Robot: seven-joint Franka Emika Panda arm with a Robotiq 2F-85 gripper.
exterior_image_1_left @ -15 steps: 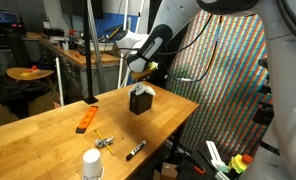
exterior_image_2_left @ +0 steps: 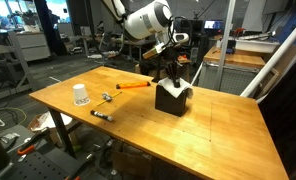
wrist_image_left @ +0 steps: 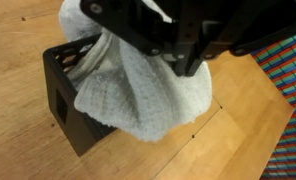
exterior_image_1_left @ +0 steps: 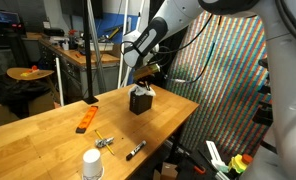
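Note:
A white-grey cloth [wrist_image_left: 148,90] hangs over the rim of a black open box [wrist_image_left: 73,100], part of it inside and part draped outside. In the second exterior view the cloth [exterior_image_2_left: 176,84] covers much of the top of the box [exterior_image_2_left: 169,101], which stands upright on the table. My gripper is right over the cloth, its dark fingertips close together and touching or nearly touching the fabric. Whether any fabric is pinched between them is hidden.
On the wooden table [exterior_image_2_left: 148,143] are a white cup [exterior_image_2_left: 80,94], an orange tool [exterior_image_2_left: 133,85], a dark cylindrical tool [exterior_image_2_left: 102,115] and a yellow stick [exterior_image_1_left: 106,145]. Tabletop around the box is mostly clear.
The arm stays over the box with only a slight shift. The cloth's outline on top of the box has changed a little; the box has not moved.

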